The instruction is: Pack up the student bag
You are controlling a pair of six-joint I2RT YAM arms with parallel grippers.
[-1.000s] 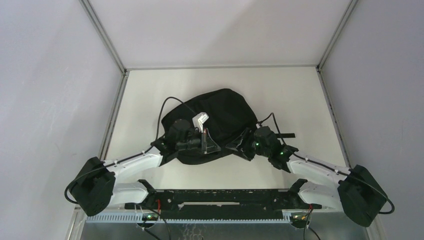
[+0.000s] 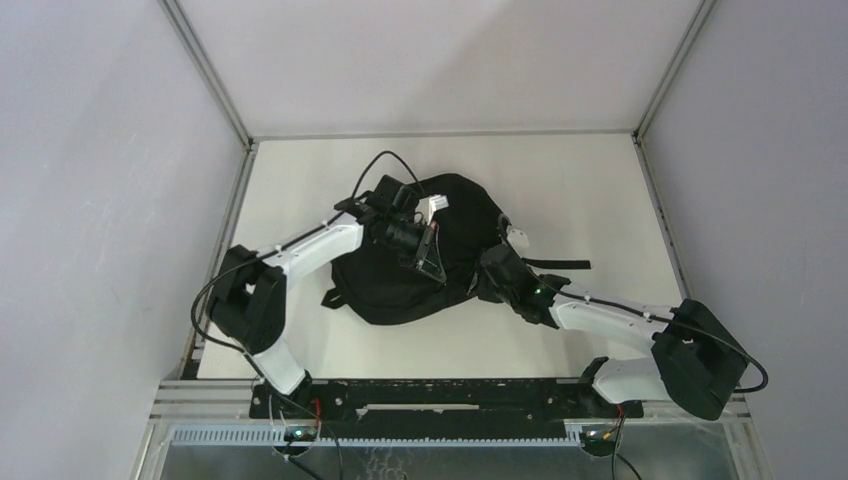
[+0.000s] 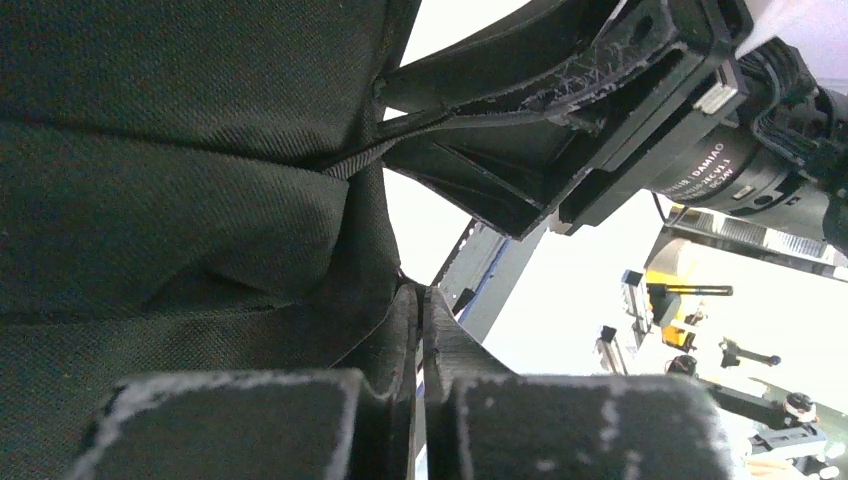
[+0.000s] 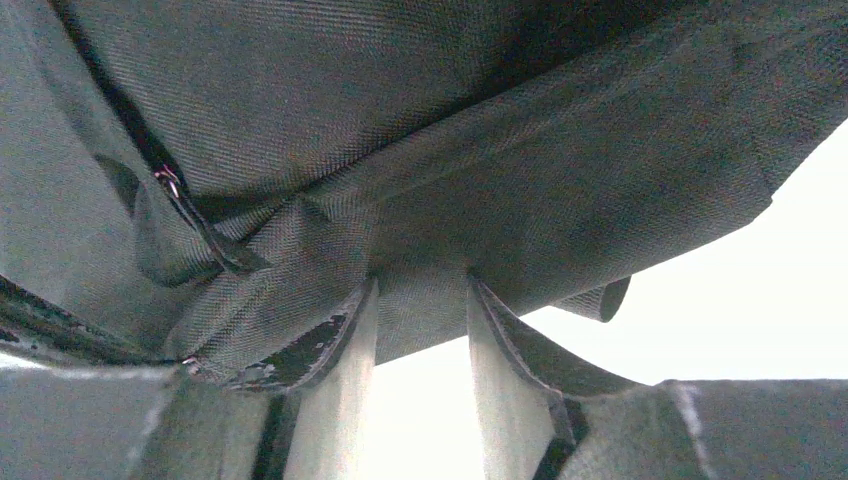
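Note:
The black bag [image 2: 400, 295] lies flat in the middle of the white table. My left gripper [image 2: 443, 280] points down over its right-hand part. In the left wrist view the left fingertips are together beside the bag's edge [image 3: 375, 225]; whether thin cloth is caught there, I cannot tell. At the bag's right side, my right gripper has its fingers apart, over the fabric near its edge. Left of those fingers, a zipper pull [image 4: 190, 210] hangs on the bag. A narrow dark strip [image 3: 355, 160] of the bag reaches toward the right gripper's spread fingers in the left wrist view.
A black strap [image 2: 560, 264] extends right from the bag across the table. Bare white table [image 2: 580, 200] surrounds the bag, with walls behind and at both sides. The two arms stand close together over the bag.
My left gripper has moved slightly right and away from the front edge over the bag. The right arm has shifted slightly left, its gripper staying by the bag's right side.

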